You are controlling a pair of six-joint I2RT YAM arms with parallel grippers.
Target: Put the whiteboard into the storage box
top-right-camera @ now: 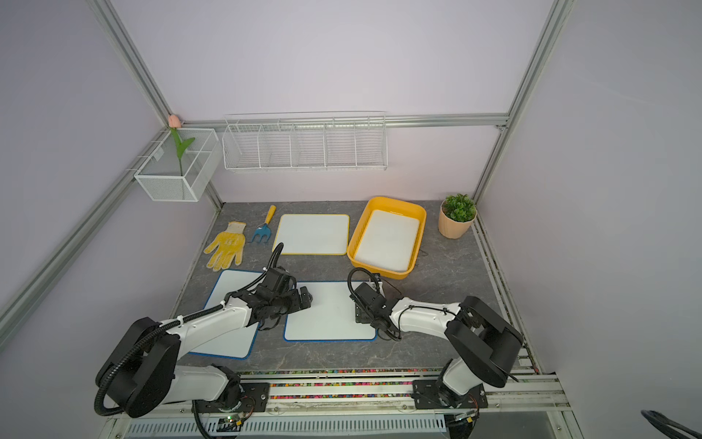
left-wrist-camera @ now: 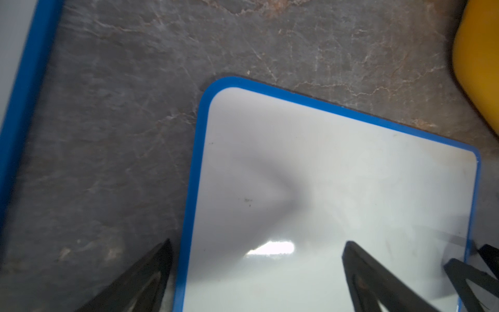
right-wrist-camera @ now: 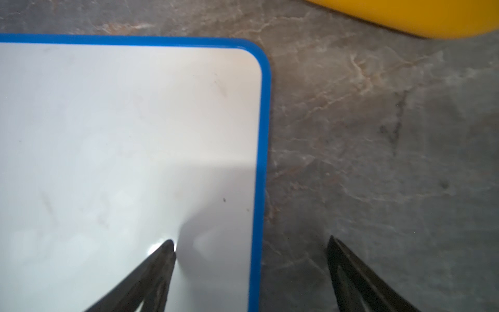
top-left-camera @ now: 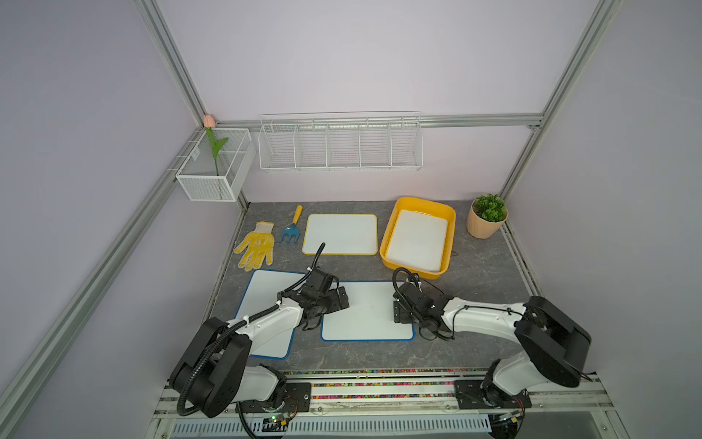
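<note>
A white, blue-edged whiteboard point(top-left-camera: 369, 314) lies flat on the table between the two arms. My left gripper is open over its left edge, with one finger outside the blue rim and the other above the white surface. Over the right edge, my right gripper is also open; the blue rim runs between its fingers. Neither holds anything. Behind the board's right part stands the yellow storage box point(top-left-camera: 411, 270), with a white board point(top-left-camera: 419, 237) lying inside. Both grippers cover parts of the blue-edged board's ends in the top views.
Another blue-edged whiteboard point(top-left-camera: 259, 292) lies partly under the left arm. At the back are a yellow-edged whiteboard point(top-left-camera: 340, 234), a yellow glove point(top-left-camera: 256, 247), a small blue fork point(top-left-camera: 290, 232) and a potted plant point(top-left-camera: 486, 216). Wire baskets point(top-left-camera: 340, 146) hang behind.
</note>
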